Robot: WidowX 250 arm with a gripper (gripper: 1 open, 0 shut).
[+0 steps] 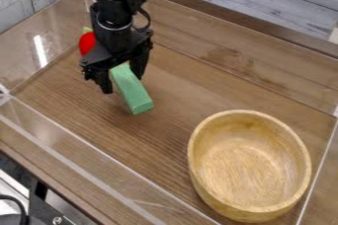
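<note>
My black gripper [117, 67] is open, its fingers low on either side of the upper end of a green block [134, 94], which lies on the wooden table [169, 155]. Whether the fingers touch the block cannot be told. A red object [87, 41] is partly hidden behind the gripper at the upper left.
A large light-wood bowl [248, 166] stands at the lower right. The middle and right of the table behind it are clear. A pale wall runs along the back and upper left.
</note>
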